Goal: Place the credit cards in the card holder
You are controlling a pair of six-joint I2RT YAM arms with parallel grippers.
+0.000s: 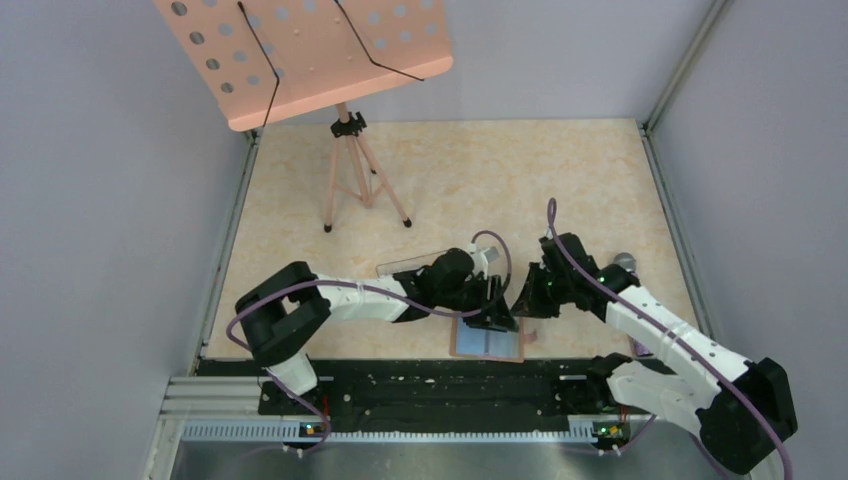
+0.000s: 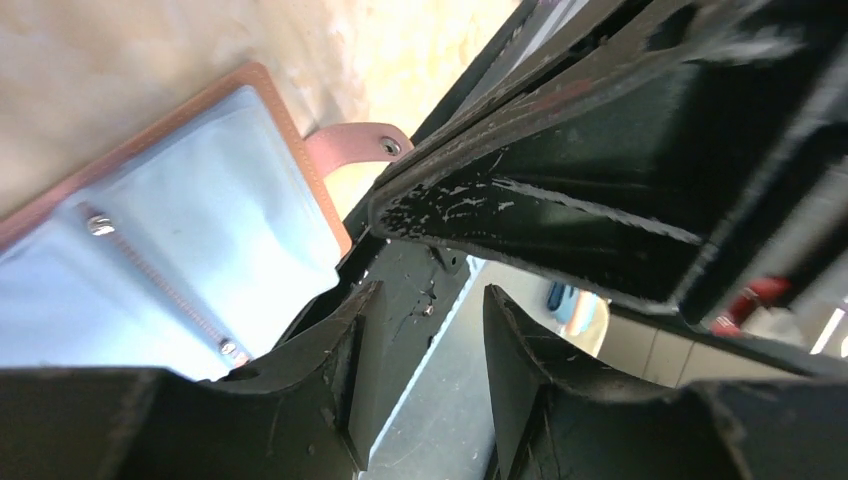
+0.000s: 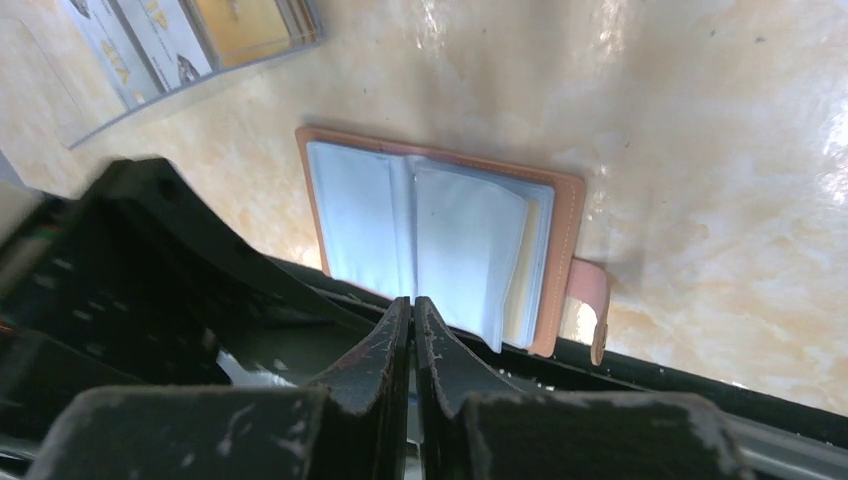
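The open card holder (image 3: 566, 220), brown leather with pale blue sleeves (image 2: 170, 230), lies at the table's front edge under both grippers. A clear box of cards (image 3: 160, 50) lies behind it to the left in the right wrist view. My left gripper is open, with nothing between its fingertips, above the holder's strap end and close to the other gripper. My right gripper is shut, nothing visible between its fingertips, over the holder's front part.
A pink easel (image 1: 350, 150) stands at the back left. A microphone (image 1: 624, 263) lies at the right, partly behind my right arm. The back right of the table is clear.
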